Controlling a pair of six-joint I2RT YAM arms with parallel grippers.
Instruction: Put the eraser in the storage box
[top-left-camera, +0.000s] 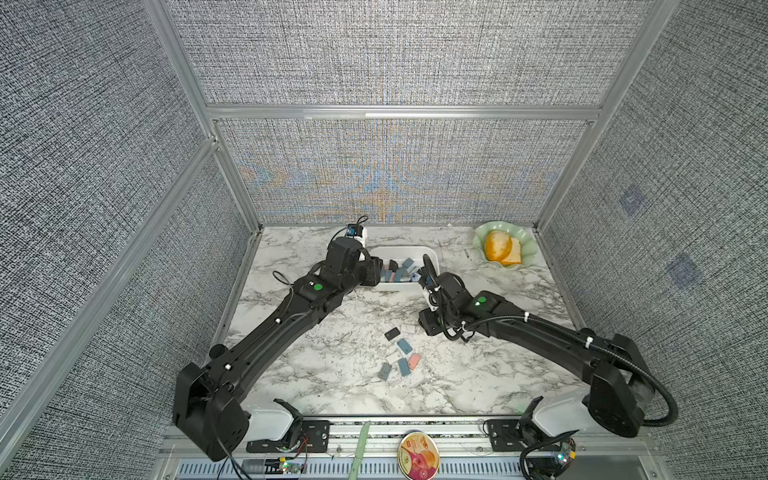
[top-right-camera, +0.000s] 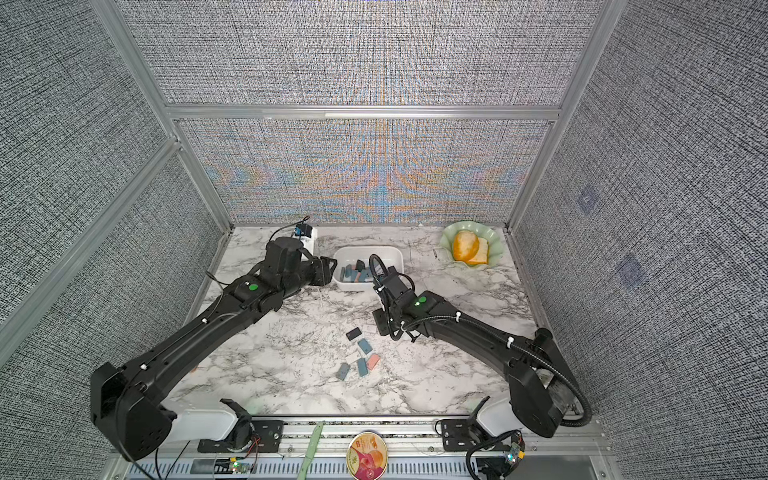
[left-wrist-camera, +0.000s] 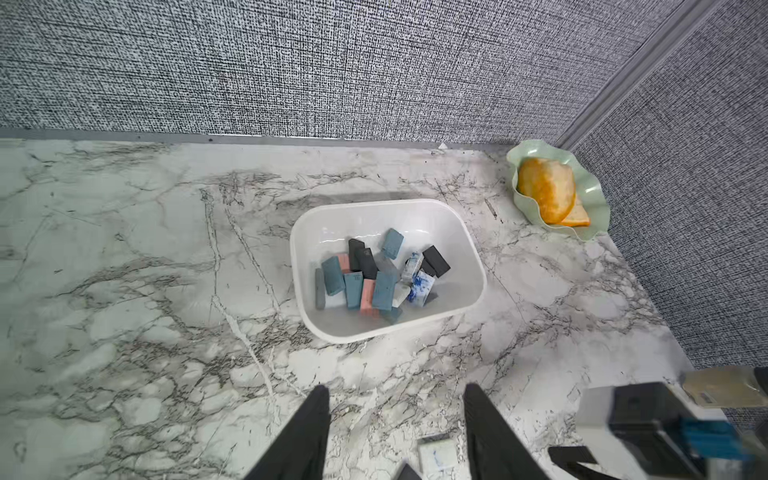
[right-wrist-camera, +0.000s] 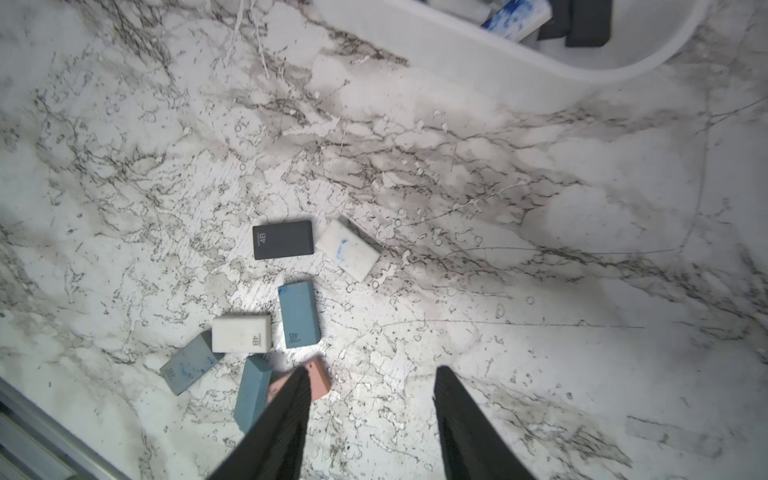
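The white storage box (left-wrist-camera: 313, 320) holds several erasers of blue, black, pink and white. More lie loose in the front middle: a black one (right-wrist-camera: 282, 238), white ones (right-wrist-camera: 241, 333), blue ones (right-wrist-camera: 298, 313) and a pink one (right-wrist-camera: 316, 377). My left gripper is raised at the box's left, its fingers apart with nothing seen between them. My right gripper is over the table in front of the box's right side, fingers apart, above and beside the loose erasers, empty.
A green bowl with bread (top-left-camera: 504, 246) stands at the back right. A round tub (top-left-camera: 418, 456) and a green strip (top-left-camera: 359, 448) are at the front rail. The table's left and right sides are mostly clear.
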